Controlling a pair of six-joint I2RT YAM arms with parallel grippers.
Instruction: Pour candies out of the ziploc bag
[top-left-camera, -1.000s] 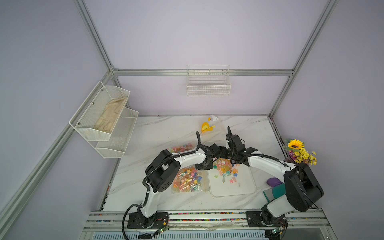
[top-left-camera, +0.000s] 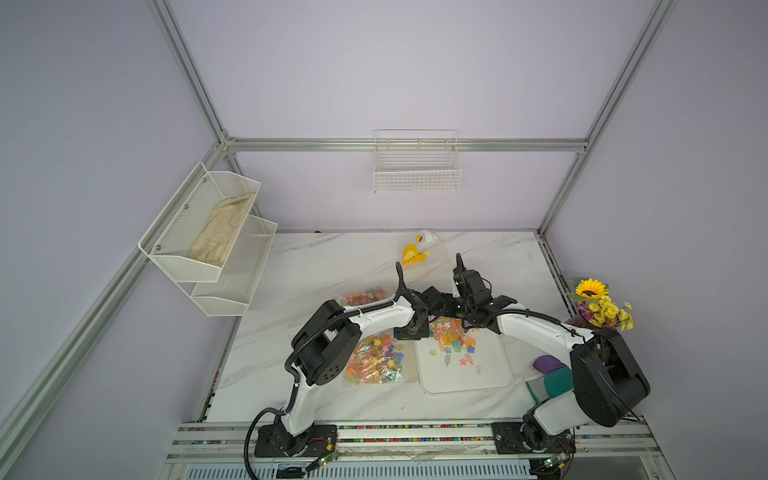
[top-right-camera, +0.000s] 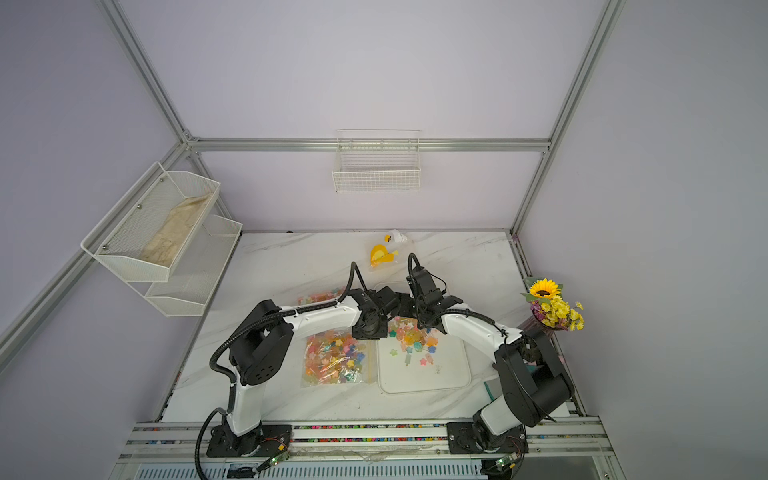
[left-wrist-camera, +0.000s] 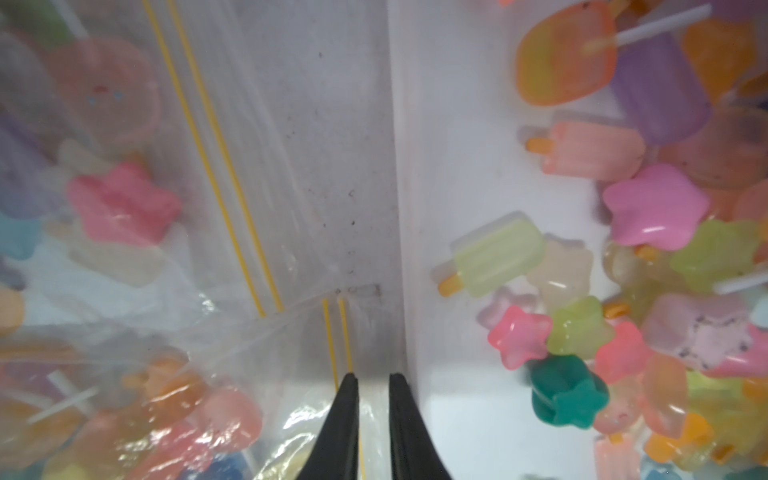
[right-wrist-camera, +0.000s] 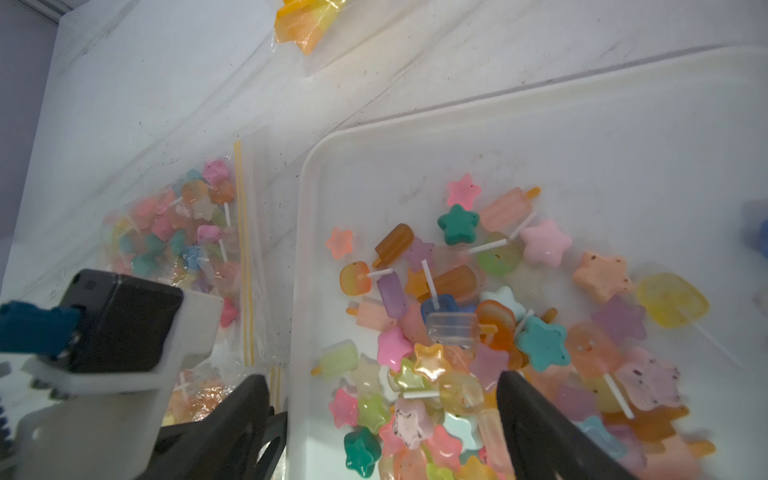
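Two ziploc bags of colourful candies lie left of the white tray (top-left-camera: 460, 376), the front one (top-left-camera: 372, 364) and the rear one (right-wrist-camera: 176, 224). Loose star and popsicle candies (right-wrist-camera: 464, 336) are heaped in the tray. My left gripper hangs over the tray's left edge and the zip end of a bag, its fingers part open, with nothing clearly held. My right gripper is open above the candy heap, just beside the left one; in the top views the two wrists crowd together and hide part of the tray.
A yellow item in a clear bag (top-left-camera: 414, 254) lies at the back. Flowers (top-left-camera: 600, 304) stand at the right edge, beside purple and teal things (top-left-camera: 550, 372). Bare table lies at the back and far left. Wire baskets (top-left-camera: 416, 164) hang on the walls.
My left gripper has shifted slightly to the right since a second ago. The right arm has barely moved; the bags and tray look unchanged.
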